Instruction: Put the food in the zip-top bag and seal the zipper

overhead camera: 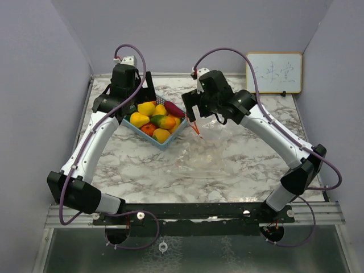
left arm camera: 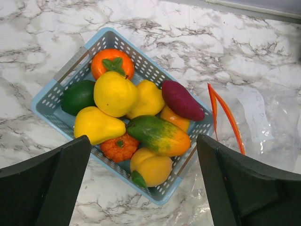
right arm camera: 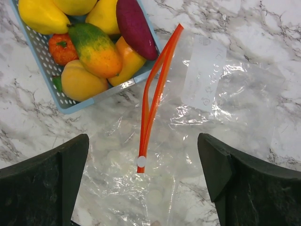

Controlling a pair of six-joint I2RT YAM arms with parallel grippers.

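Note:
A clear zip top bag point(right arm camera: 221, 127) lies flat on the table, its orange zipper point(right arm camera: 151, 110) parted along the upper length and drawn together near a white slider point(right arm camera: 141, 161). Beside it, a blue basket point(left arm camera: 163, 197) holds the food: several yellow fruits point(left arm camera: 115, 94), a papaya point(left arm camera: 157, 135), a purple sweet potato point(left arm camera: 182, 100), a green avocado point(left arm camera: 78, 97) and an orange persimmon point(left arm camera: 112, 63) among others. My left gripper hangs open over the basket, touching nothing. Above the bag's zipper, my right gripper is open and empty too.
A small whiteboard point(overhead camera: 275, 72) with writing on it lies at the back right. The marble table point(overhead camera: 122, 176) is bare in front of the basket and along the right side. Grey walls close in the back and sides.

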